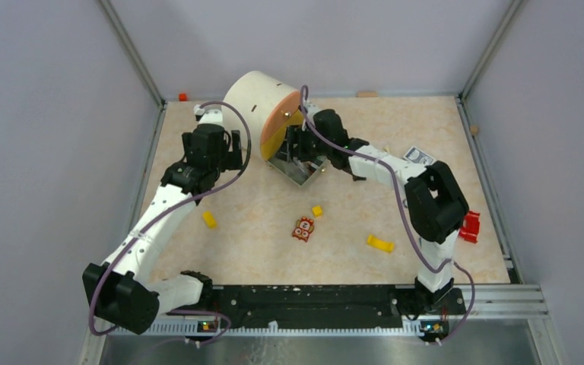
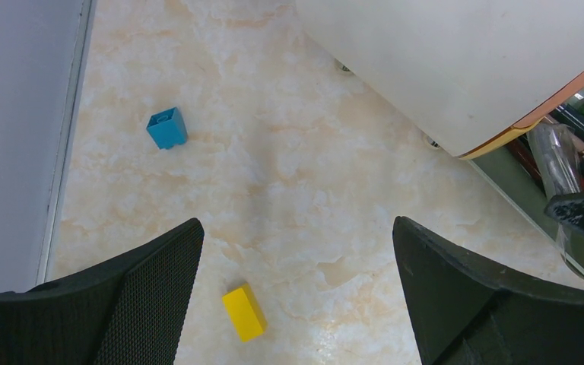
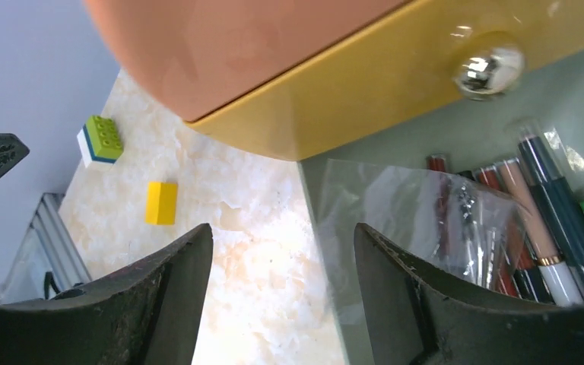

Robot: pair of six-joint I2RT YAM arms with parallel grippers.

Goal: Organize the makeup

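A white drum-shaped organizer has an orange and yellow front and an open lower drawer. Inside, makeup pencils and tubes lie beside and under a clear plastic pouch. My right gripper is open over the drawer's left edge, close to the yellow upper drawer front, the clear pouch's edge seen between its fingers. My left gripper is open above the bare table left of the organizer, holding nothing.
Loose blocks, a yellow one and a blue one, lie left. An owl-like piece, a yellow cube and a yellow bar lie in front. Red pieces and small items lie right.
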